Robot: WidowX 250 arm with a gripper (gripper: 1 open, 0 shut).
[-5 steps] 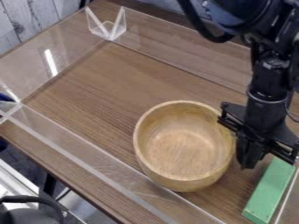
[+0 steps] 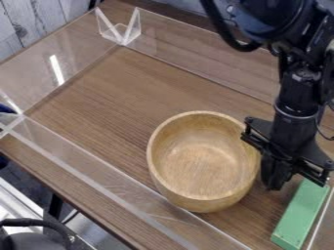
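Note:
A round wooden bowl (image 2: 198, 161) sits on the wooden surface at the lower middle. My black gripper (image 2: 274, 176) is at the bowl's right rim, pointing down, its tip low beside the rim. It looks shut; nothing shows between its fingers, though the tip is dark and small, and I cannot tell whether it touches the bowl. A green rectangular object (image 2: 299, 217) lies at the lower right, just below the gripper.
Clear plastic walls (image 2: 121, 27) edge the wooden surface (image 2: 124, 93). The middle and upper left of the surface are free. Black cables and dark gear show outside at the lower left.
The gripper has shifted very slightly over the last second, staying at the bowl's right rim. The bowl has shifted very slightly to the left; the green object looks unmoved.

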